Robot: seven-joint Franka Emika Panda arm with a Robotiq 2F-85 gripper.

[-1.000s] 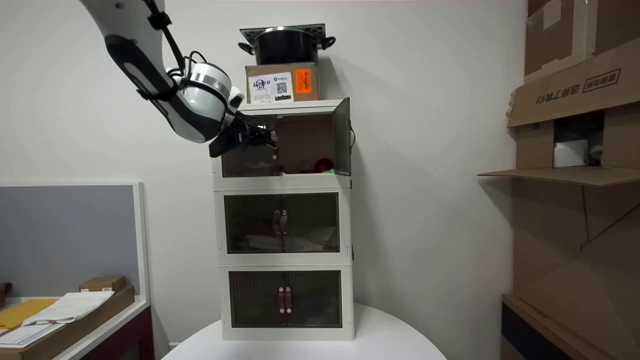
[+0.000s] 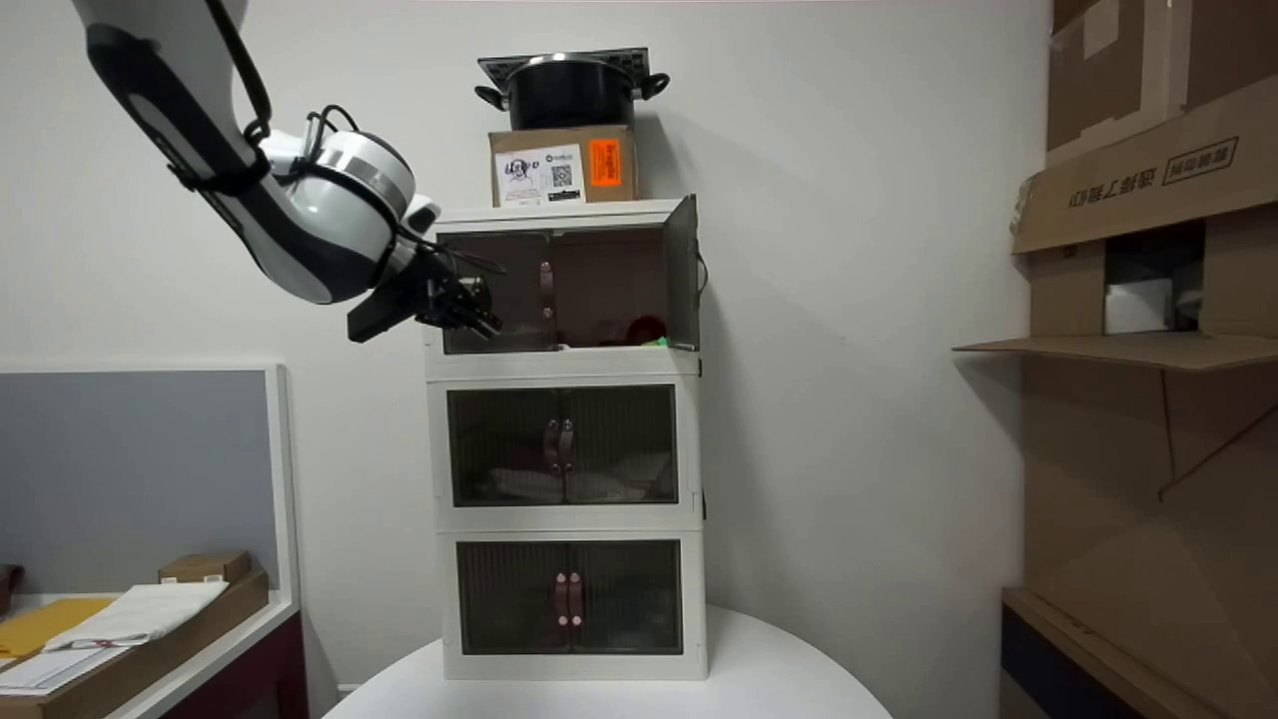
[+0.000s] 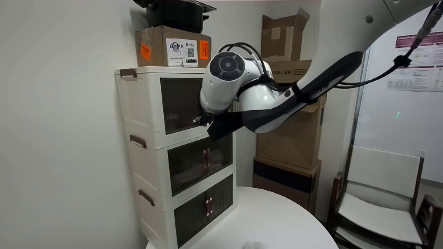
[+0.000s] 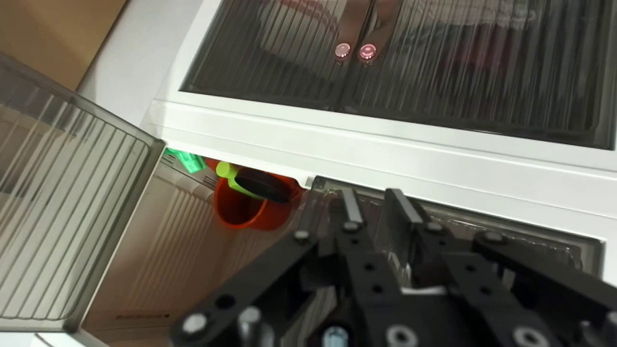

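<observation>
A white cabinet of three stacked units [image 2: 692, 527] stands on a round table. In the top unit the left dark door [image 2: 515, 258] is closed, its brown handle [image 2: 546, 290] clear of my gripper [image 2: 491, 324]. The right door [image 2: 683, 276] stands swung outward. Through that opening the wrist view shows a red cup [image 4: 234, 211], a green item [image 4: 189, 161] and a dark rounded item [image 4: 263, 185]. My gripper is partly open before the closed door, with a gap and nothing seen between its fingers. In exterior view 2 the arm hides its fingertips.
A cardboard box [image 2: 539, 180] with a black pot [image 2: 569, 96] rests on the cabinet top. Both lower units have closed doors. Stacked cartons [image 2: 1138, 503] stand at the right, with free space between them and the cabinet.
My arm has moved left and somewhat down, bringing the gripper from beside the left door's handle to that door's lower part. The cabinet doors look unchanged.
</observation>
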